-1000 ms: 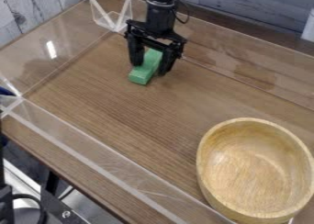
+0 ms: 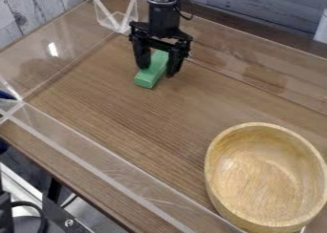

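Observation:
My black gripper point(image 2: 161, 48) reaches down from the top middle over a green object point(image 2: 149, 76) on the wooden table, its dark fingers around the object's upper part. The object looks like a small block lying at a slant; whether the fingers touch or grip it I cannot tell.
A large pale wooden bowl point(image 2: 262, 175) fills the lower right. A clear plastic piece point(image 2: 113, 19) is at the upper left. Black cables lie at the lower left edge. The middle and left of the table point(image 2: 115, 141) are otherwise clear.
The gripper has shifted slightly left and up over the green object, which stays in nearly the same place.

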